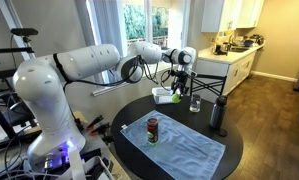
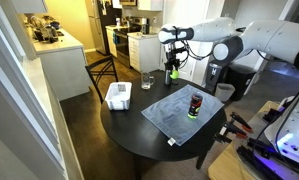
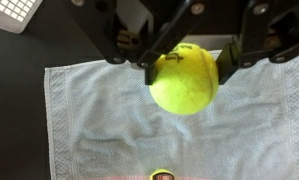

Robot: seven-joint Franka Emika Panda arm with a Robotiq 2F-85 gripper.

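Note:
A yellow-green tennis ball (image 3: 185, 82) sits between the fingers of my gripper (image 1: 176, 94), which is shut on it. In exterior view 1 the ball (image 1: 175, 99) hangs at the far side of the table, close to the white basket (image 1: 162, 96). Seen from the wrist, the basket (image 3: 16, 8) is at the upper left, apart from the ball. Exterior view 2 shows the ball (image 2: 174, 72) raised, with the basket (image 2: 119, 97) over to its left.
A blue-grey towel (image 1: 184, 148) covers the table's near middle. On it stands a red can (image 1: 152, 131). A clear jar (image 1: 195, 103) and a tall black bottle (image 1: 218, 112) stand to the right. Bare black tabletop surrounds the towel.

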